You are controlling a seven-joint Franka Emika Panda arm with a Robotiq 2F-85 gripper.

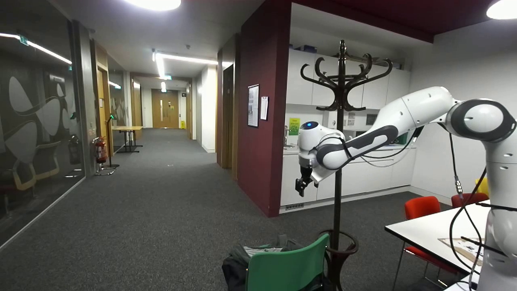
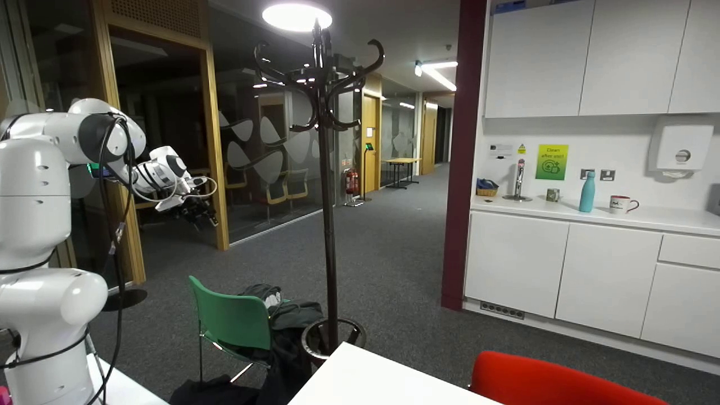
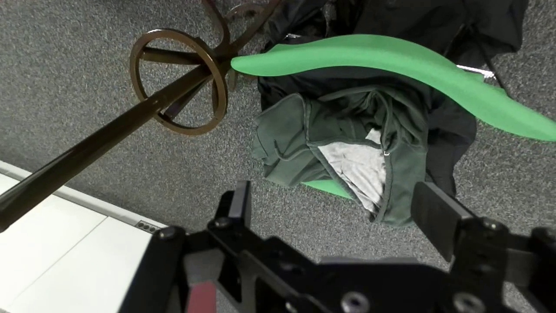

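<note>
My gripper stands open, with only air between its fingers; in the wrist view it looks down past them at a dark green hoodie (image 3: 339,125) with a pale grey lining. The hoodie lies on a green chair (image 3: 385,49), well below the fingertips. From the first exterior view, the gripper (image 1: 304,188) hangs high above the chair (image 1: 286,269), in front of the coat stand. The second exterior view has the gripper (image 2: 204,215) at the left, up above the hoodie (image 2: 293,311).
A dark wooden coat stand (image 2: 328,223) rises close beside the chair, its pole near the arm. White tables (image 1: 436,228) and red chairs (image 1: 421,207) lie to the right. Open carpet (image 1: 160,218) spreads to the left. Black clothing (image 3: 448,146) hangs around the chair.
</note>
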